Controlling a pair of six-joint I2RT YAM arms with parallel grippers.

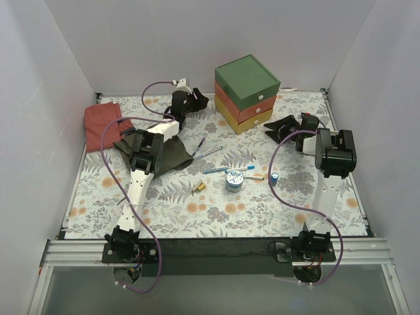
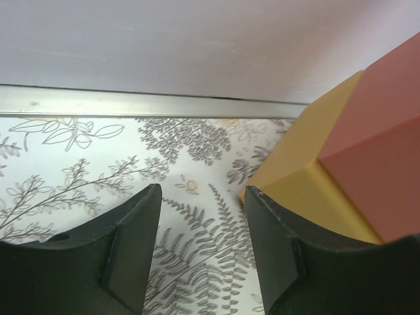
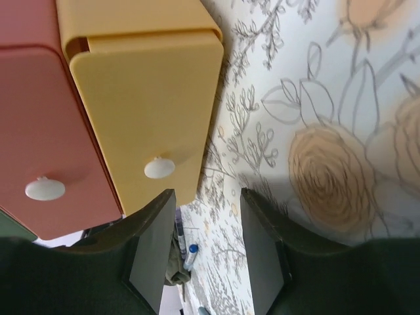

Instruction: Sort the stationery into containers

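Observation:
A drawer box (image 1: 248, 92) with a green top, red middle and yellow bottom stands at the back centre; its red drawer front looks shut, its yellow one slightly open. My left gripper is part open and empty, just left of the box's yellow base. On the other side, my right gripper faces the yellow drawer front (image 3: 147, 111) and its white knob (image 3: 159, 168), part open, nothing between its fingers. Pens and markers (image 1: 214, 170) lie mid-table around a round blue-and-white tape roll (image 1: 234, 181). A yellow-brown piece (image 1: 199, 187) and a small blue cylinder (image 1: 274, 177) lie nearby.
A red cloth (image 1: 98, 121) and a dark grey bag (image 1: 172, 155) with thin pens beside it lie at the left, partly under my left arm. The patterned table (image 1: 262, 220) is clear along the front.

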